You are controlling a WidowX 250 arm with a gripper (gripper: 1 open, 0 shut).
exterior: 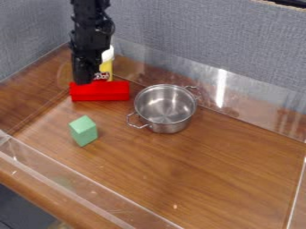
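Observation:
A black gripper (86, 70) hangs over the left back of the wooden table, just above a red block (100, 90). Its fingertips are small and dark, and whether they touch the block cannot be told. Behind it stands a yellow bottle (106, 68) with a white top and a label, partly hidden by the gripper. A steel pot (165, 111) with two handles sits to the right of the red block. A mint-green block (82, 131) lies in front, toward the left.
The right and front of the wooden table (216, 179) are bare. Clear panels run along the back and front-left edges, with grey walls behind.

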